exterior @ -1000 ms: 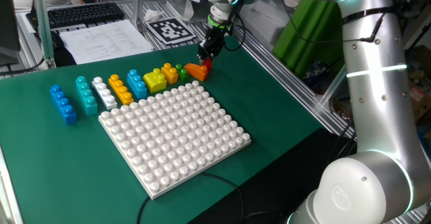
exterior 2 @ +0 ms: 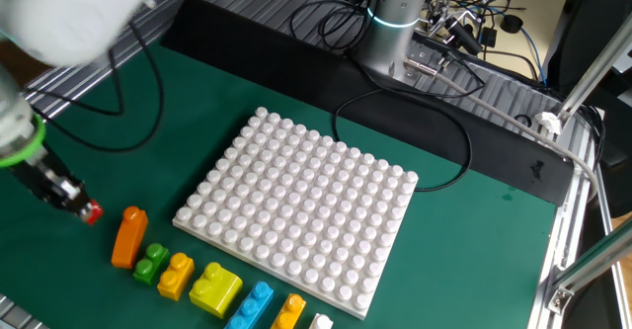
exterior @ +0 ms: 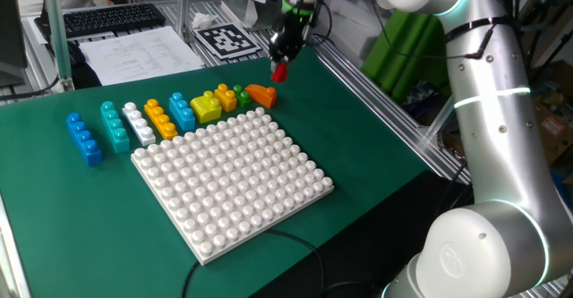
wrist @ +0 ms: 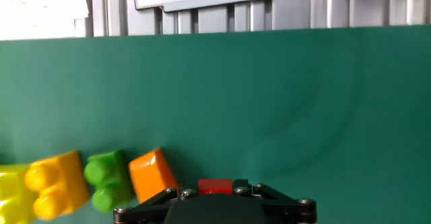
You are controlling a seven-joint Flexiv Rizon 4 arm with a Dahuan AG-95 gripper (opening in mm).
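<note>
A red brick hangs in the air with my gripper shut on it. In the wrist view only the red top of the brick shows beyond the black gripper body, and the fingertips are mostly hidden. Below and beside it on the green table rests an orange sloped brick, the end piece of a row. The white studded baseplate lies flat in the middle of the table, bare of bricks.
Beside the orange piece the row holds a green brick, a small yellow-orange brick, a yellow-green brick and several longer ones, such as a dark blue brick. A black cable runs near the baseplate. Table right of the row is clear.
My gripper has risen from the table beside the orange brick, lifting the red brick up with it. The row and the baseplate have stayed put.
</note>
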